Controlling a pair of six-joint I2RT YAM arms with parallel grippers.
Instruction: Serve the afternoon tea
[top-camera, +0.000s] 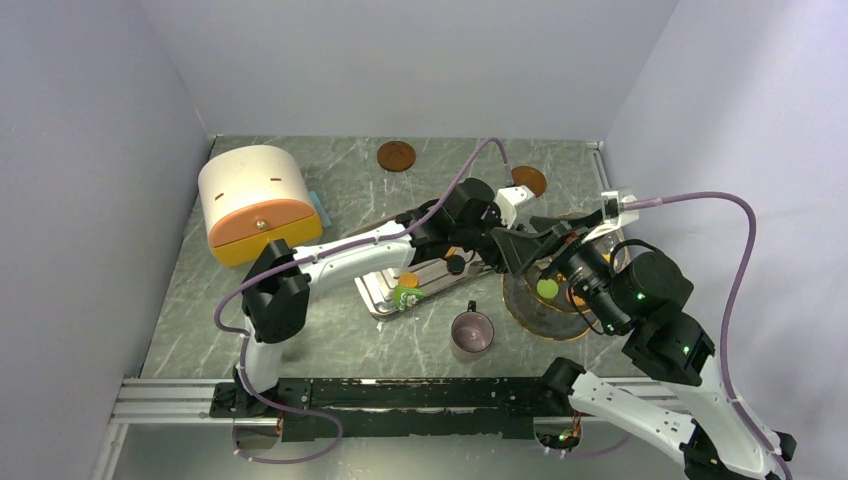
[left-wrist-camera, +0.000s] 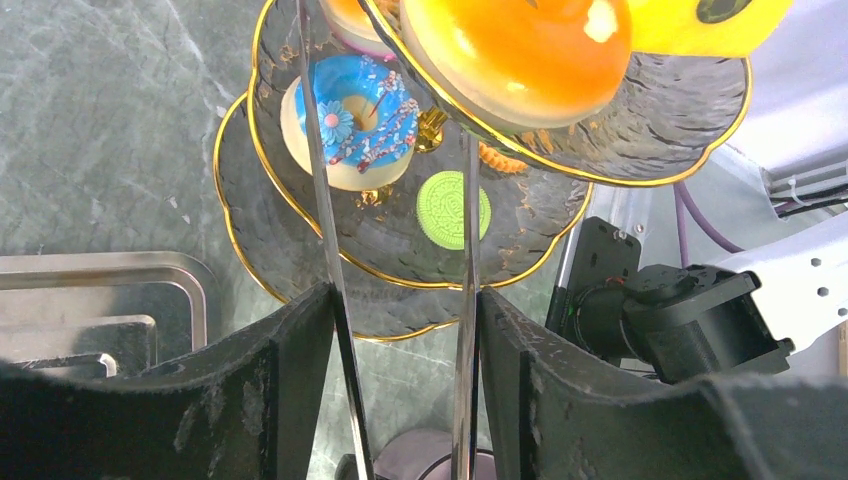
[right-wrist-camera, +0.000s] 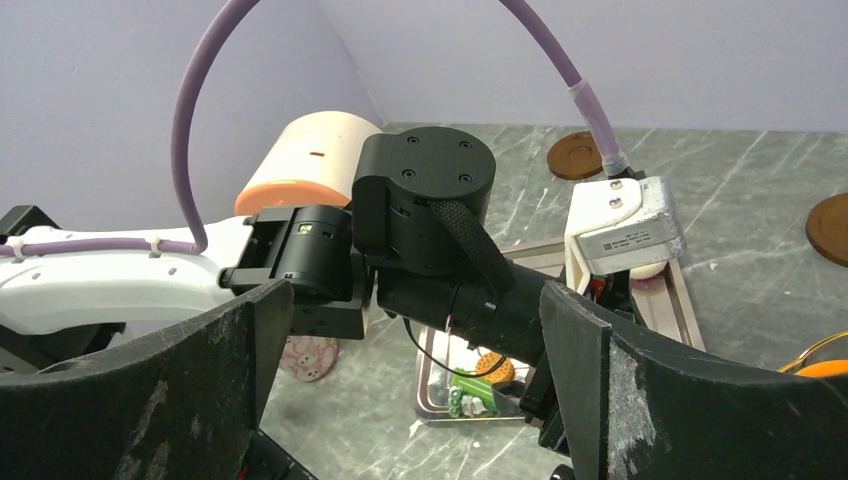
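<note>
In the left wrist view my left gripper points over a tiered, gold-rimmed glass stand (left-wrist-camera: 245, 200), its short black fingers part open. A blue-iced doughnut (left-wrist-camera: 350, 100) and a green biscuit (left-wrist-camera: 450, 210) lie on a lower tier; an orange-glazed pastry (left-wrist-camera: 520, 50) is on the upper plate. A pair of long metal tongs is between the fingertips. My right gripper stands open high beside the left arm; from the top it covers part of the stand. A steel tray (top-camera: 370, 295) with treats lies under the left arm.
A mug (top-camera: 472, 330) stands at the front middle. A cream and orange box (top-camera: 255, 200) sits at the left, brown coasters (top-camera: 396, 155) at the back. The left front of the table is clear except for a round pink piece. Walls enclose three sides.
</note>
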